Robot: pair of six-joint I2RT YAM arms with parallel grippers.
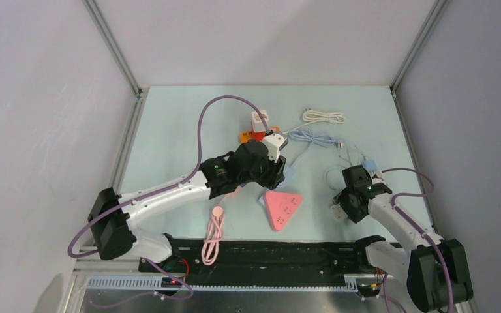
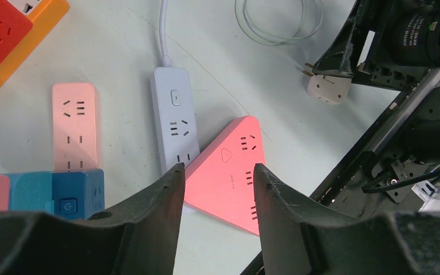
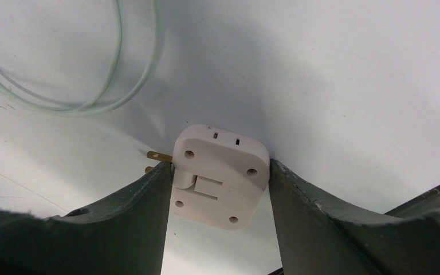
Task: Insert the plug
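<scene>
A white plug adapter (image 3: 217, 177) with brass prongs (image 3: 159, 156) lies between the fingers of my right gripper. The fingertips stand close against both its sides; whether they grip it cannot be told. In the left wrist view the same adapter (image 2: 329, 89) shows below the right gripper's dark finger, prongs pointing left. My left gripper is open and empty above the table. Ahead of it lie a pink triangular socket block (image 2: 229, 177) and a pale lilac power strip (image 2: 175, 114).
A pink strip (image 2: 75, 123), a blue block (image 2: 78, 195) and an orange strip with a red cube (image 2: 0, 34) lie at the left. A pale cable loop (image 3: 91, 106) lies near the adapter. Bundled cords (image 1: 313, 135) lie farther back. The table's front edge is near the right gripper.
</scene>
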